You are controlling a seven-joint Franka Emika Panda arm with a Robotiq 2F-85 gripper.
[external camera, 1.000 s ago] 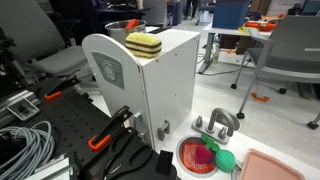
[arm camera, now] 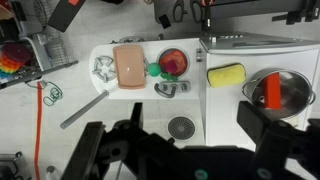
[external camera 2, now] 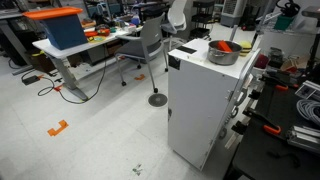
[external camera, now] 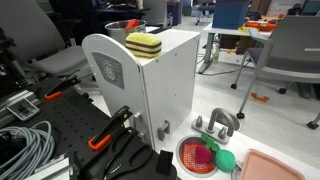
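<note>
In the wrist view my gripper looks down from above. Its dark fingers stand wide apart, one at each side, with white surface visible between them. A metal pot (arm camera: 294, 94) with an orange-red item (arm camera: 273, 91) inside lies partly behind the right finger. To its left is a yellow sponge (arm camera: 227, 75), which exterior view 1 shows as a striped yellow sponge (external camera: 143, 44) on top of the white cabinet (external camera: 176, 75). A red basin (arm camera: 173, 62) and a small green item (arm camera: 153, 70) sit near the faucet (arm camera: 172, 89). I cannot make out the gripper in either exterior view.
A pinkish board (arm camera: 130, 66) lies right of the basin. Black-and-orange clamps (external camera: 112, 132) and a coiled cable (external camera: 25, 150) occupy the dark table (external camera: 75, 118). Below the faucet in the wrist view is a round grey grate on the floor. Chairs and a blue bin (external camera 2: 55, 32) stand farther away.
</note>
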